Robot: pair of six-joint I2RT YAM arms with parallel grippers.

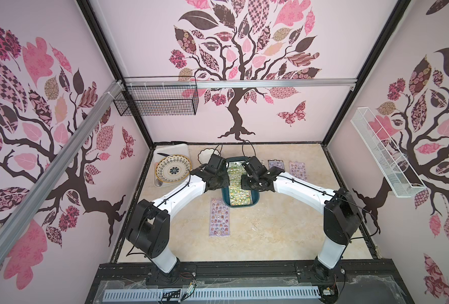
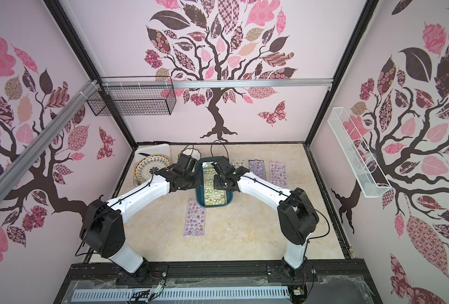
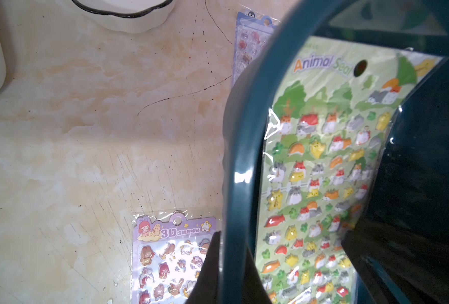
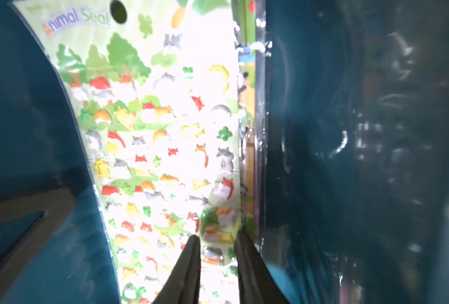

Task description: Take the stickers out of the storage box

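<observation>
A teal storage box (image 1: 224, 198) holds a green "Animal Seal" sticker sheet, with another sheet's edge (image 4: 249, 172) under it in the right wrist view. My left gripper is at the box's left rim, shut, the rim in front of its fingertips; whether it grips the rim is unclear. My right gripper is inside the box over the sheet's right side, fingers somewhat apart, nothing clearly held between them.
A purple sticker sheet (image 1: 219, 223) lies in front of the box, others (image 2: 278, 174) at back right. A tray with a patterned plate (image 1: 172, 167) and a white dish stand at back left. The table's front right is clear.
</observation>
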